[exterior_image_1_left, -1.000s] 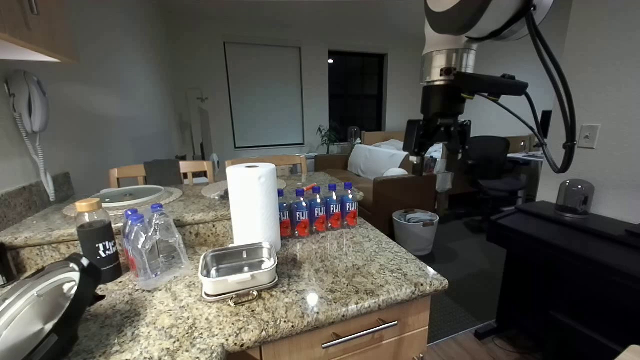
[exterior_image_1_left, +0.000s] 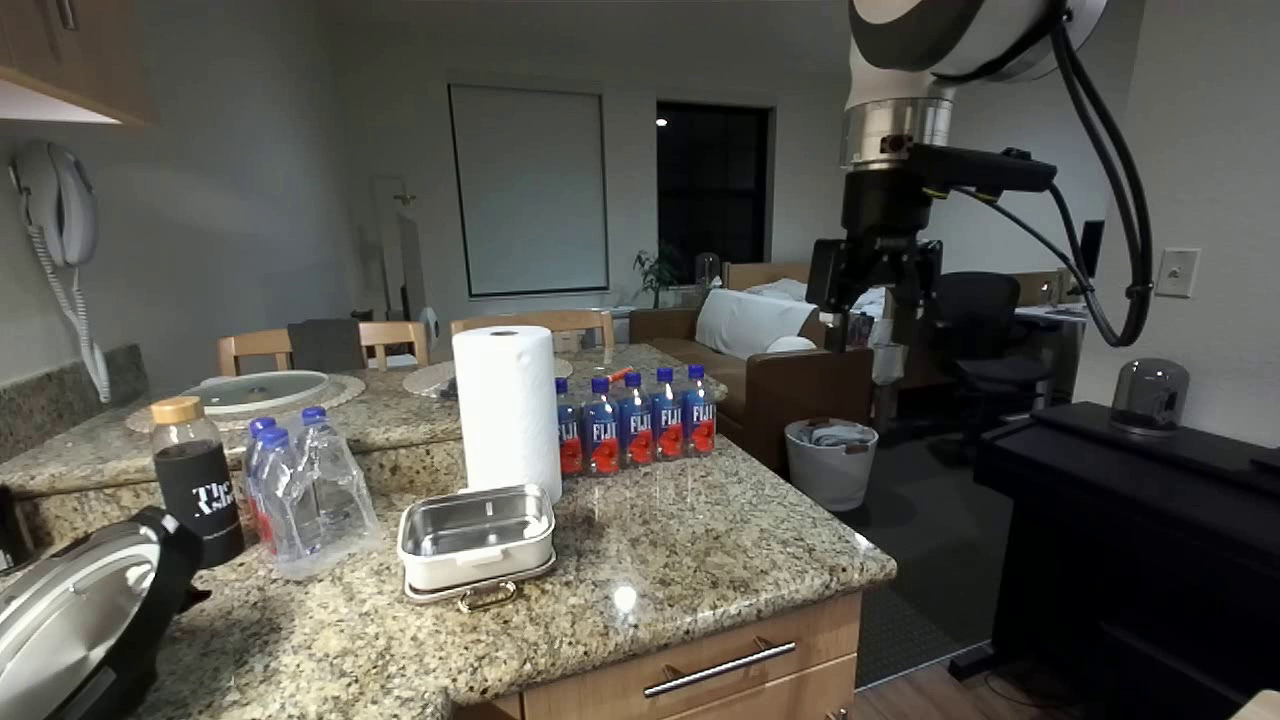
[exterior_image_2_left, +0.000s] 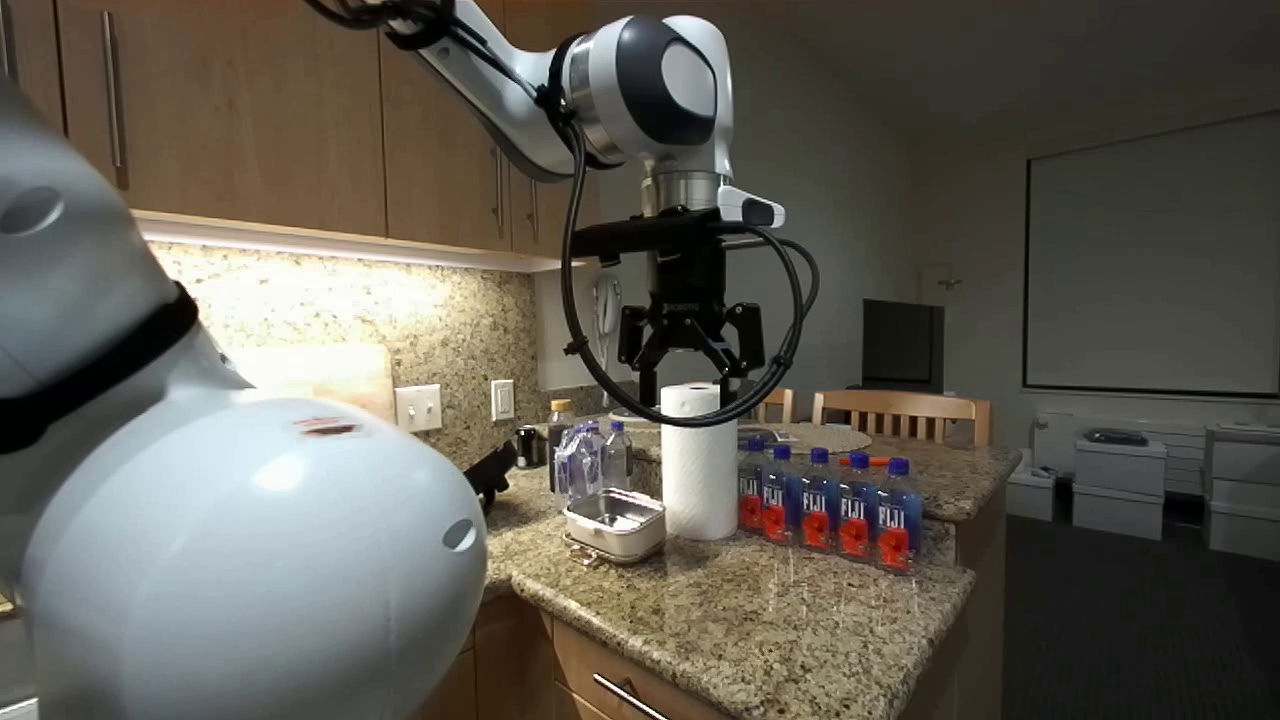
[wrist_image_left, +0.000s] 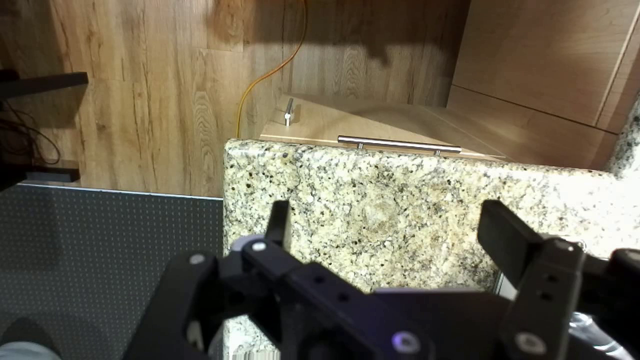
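My gripper (exterior_image_2_left: 685, 390) hangs high above the granite counter, fingers pointing down. In the wrist view its two fingertips stand wide apart, with only bare countertop (wrist_image_left: 384, 222) below and nothing between them. On the counter, a metal lunch box (exterior_image_1_left: 477, 538) with a white outside sits uncovered on a flat piece with a clasp. A white paper towel roll (exterior_image_1_left: 510, 414) stands upright just behind it. To the roll's right, several Fiji water bottles (exterior_image_1_left: 635, 420) are lined up. The gripper touches none of these.
Wrapped clear bottles (exterior_image_1_left: 300, 492), a dark bottle with a wooden cap (exterior_image_1_left: 198, 480) and a black-rimmed appliance (exterior_image_1_left: 90, 612) occupy the counter's left. The front right of the counter is clear. Below its edge is a drawer handle (exterior_image_1_left: 720, 668).
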